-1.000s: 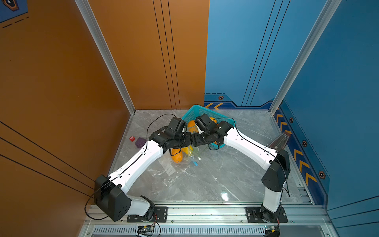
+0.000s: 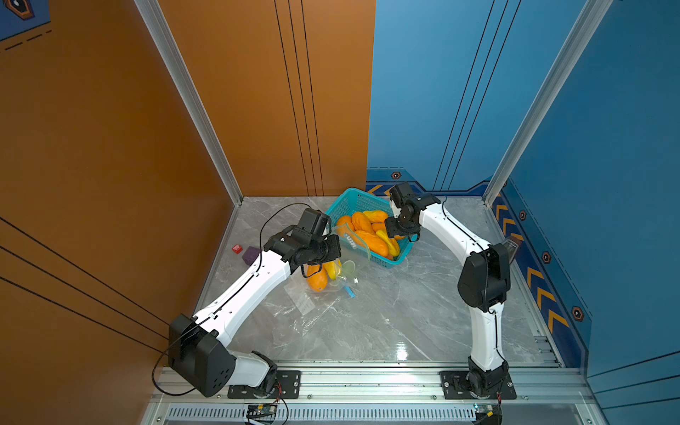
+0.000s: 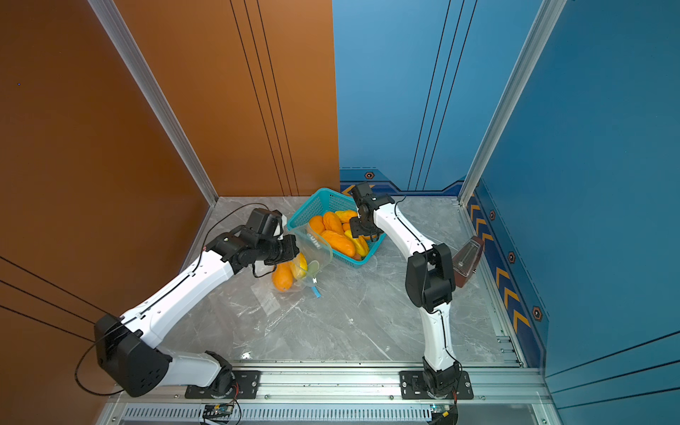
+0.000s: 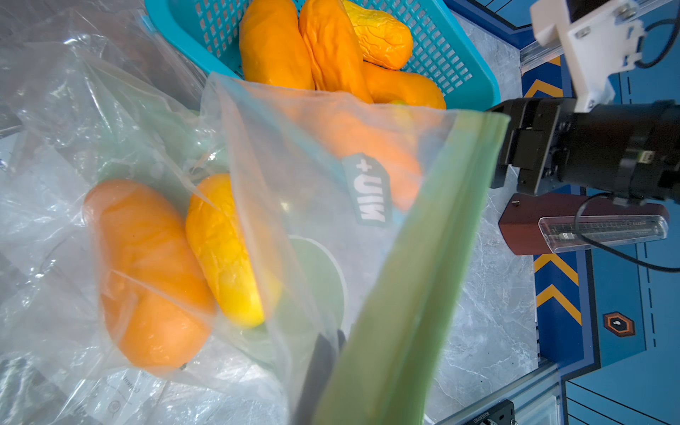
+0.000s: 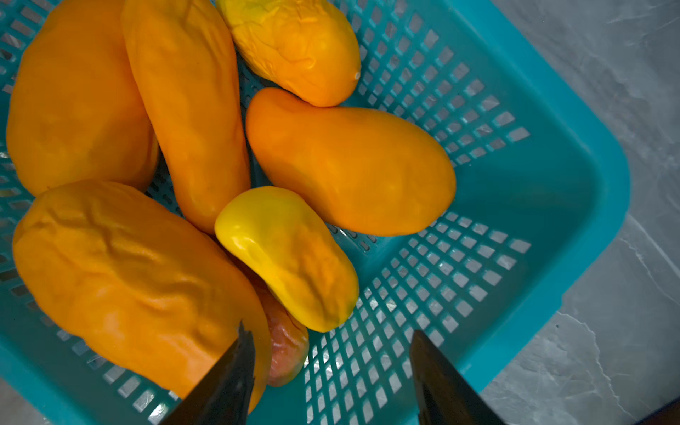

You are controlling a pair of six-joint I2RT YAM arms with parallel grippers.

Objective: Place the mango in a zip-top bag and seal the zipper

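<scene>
My left gripper [image 2: 334,248] is shut on the clear zip top bag [image 4: 311,184], close to its green zipper strip [image 4: 418,290]. Through the film in the left wrist view show an orange mango [image 4: 145,276] and a yellow mango [image 4: 223,248], lying side by side, apparently within the bag. Over the blue basket [image 5: 559,177] hovers my right gripper, its fingers apart. A small yellow mango [image 5: 290,258] sits ahead of the gap, with nothing held. Beside it in the basket are larger orange mangoes [image 5: 134,276].
A small red cube [image 2: 237,248] and a purple block [image 2: 250,255] lie left of the left arm. At the right wall stands a dark red box [image 3: 468,260] with a clear front. The front centre of the table is free.
The right gripper has gone from beside the left gripper, rightward and back, to above the basket. The left arm stays almost still, and more of the basket's mangoes show.
</scene>
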